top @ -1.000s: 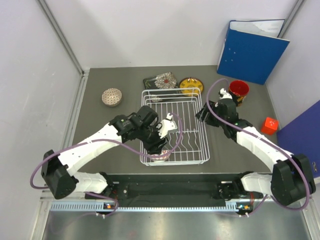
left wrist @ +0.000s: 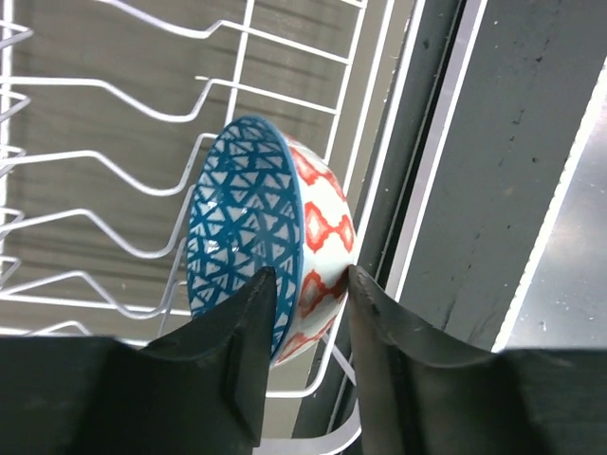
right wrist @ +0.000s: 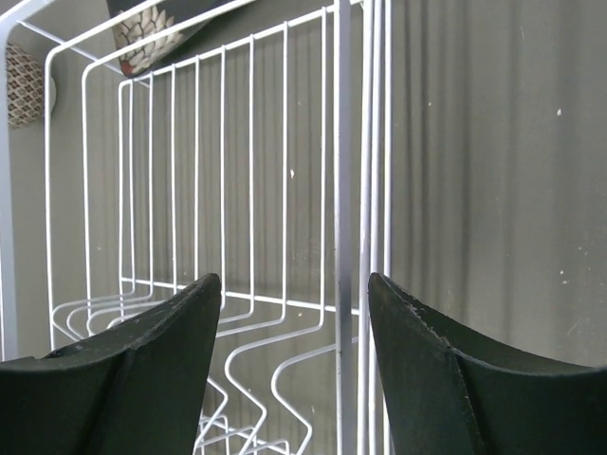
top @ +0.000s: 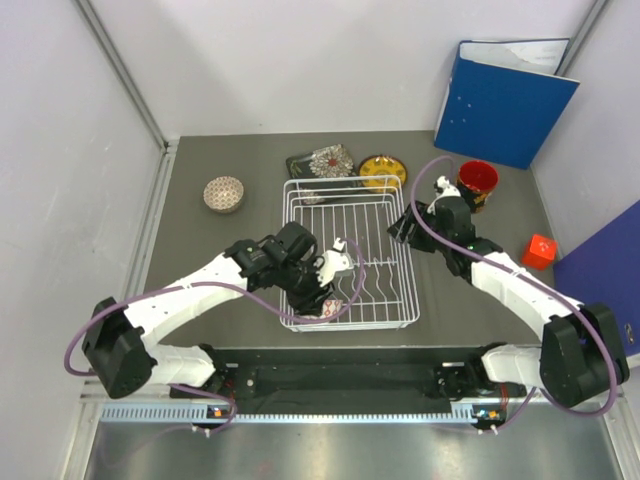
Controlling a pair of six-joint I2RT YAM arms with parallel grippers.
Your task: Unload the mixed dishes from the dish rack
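A bowl (left wrist: 245, 213), patterned blue inside and white with red outside, stands tilted on its side in the near left corner of the white dish rack (top: 412, 318). My left gripper straddles its wall, one finger on the inner side and the other close against the outside. Those fingers are partly open, and whether both pads touch the bowl cannot be told. From above, the left hand covers much of the bowl. Over the rack's right side rim, my right gripper stands open, with rack wires visible beyond its fingers and no dish between them.
Behind the rack lie a dark flower-patterned dish (top: 331, 161) and a yellow plate (top: 382, 168). A speckled bowl (top: 223, 194) sits at the left, a red cup (top: 478, 178) at the right, near an orange block (top: 540, 251). Left of the rack the counter is mostly clear.
The left hand has lowered slightly toward the bowl over the last second. My right arm has shifted only a little, and the dishes and rack look unmoved.
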